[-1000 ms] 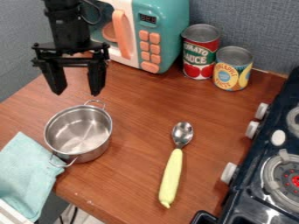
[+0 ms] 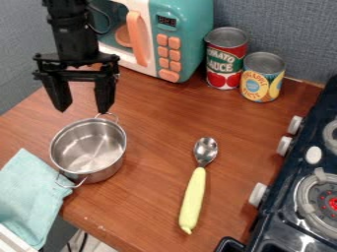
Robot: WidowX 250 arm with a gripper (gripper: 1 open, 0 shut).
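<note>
My black gripper (image 2: 83, 98) hangs open in the upper left, above and behind a steel pot (image 2: 89, 162) with two handles, nothing between its fingers. A spoon with a pale yellow handle (image 2: 194, 197) lies on the wooden table (image 2: 145, 207) right of the pot, steel bowl toward the back. A light teal cloth (image 2: 27, 197) lies at the front left.
A teal microwave (image 2: 168, 39) stands at the back, with a red-labelled can (image 2: 224, 64) and a yellow-labelled can (image 2: 261, 81) to its right. A black stove (image 2: 297, 212) with white knobs fills the right edge. The middle of the table is clear.
My gripper has shifted very slightly; the objects have not moved.
</note>
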